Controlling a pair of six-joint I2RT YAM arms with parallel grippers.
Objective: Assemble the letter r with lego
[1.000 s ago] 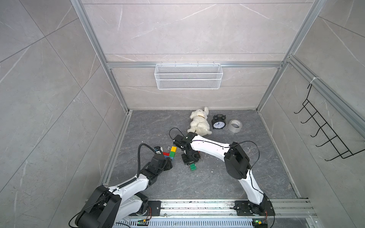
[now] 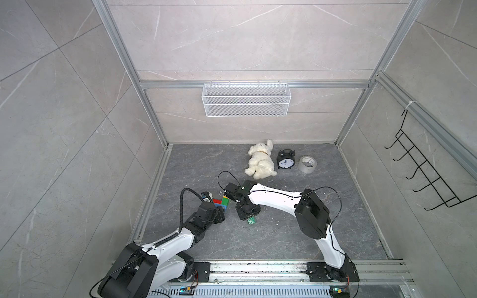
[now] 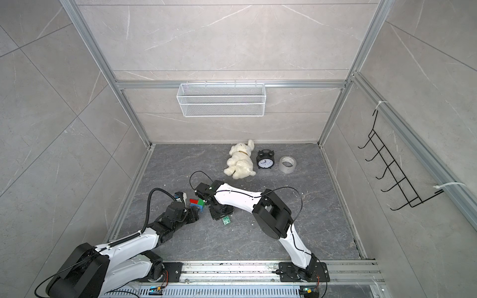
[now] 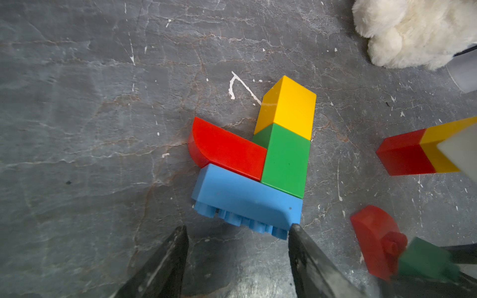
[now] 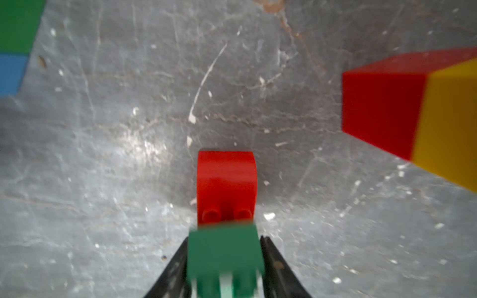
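Note:
In the left wrist view a flat assembly lies on the floor: blue brick (image 4: pixel 246 191), curved red brick (image 4: pixel 223 149), green brick (image 4: pixel 285 164) and yellow brick (image 4: pixel 293 106). My left gripper stands open below it, with nothing between its fingers. In the right wrist view, my right gripper has a blurred green piece (image 5: pixel 223 250) between its fingertips; whether it grips it cannot be told. Directly beyond lies a loose curved red brick (image 5: pixel 226 178). A red brick (image 5: pixel 382 104) joined to a yellow one (image 5: pixel 452 119) stands to its right.
A white plush toy (image 2: pixel 260 161), black alarm clock (image 2: pixel 286 160) and tape roll (image 2: pixel 307 164) sit at the back. The floor (image 2: pixel 318 218) is clear right of the right arm. A wire rack hangs on the right wall.
The right arm has shifted slightly left and toward the front in the top left view. The left arm looks still.

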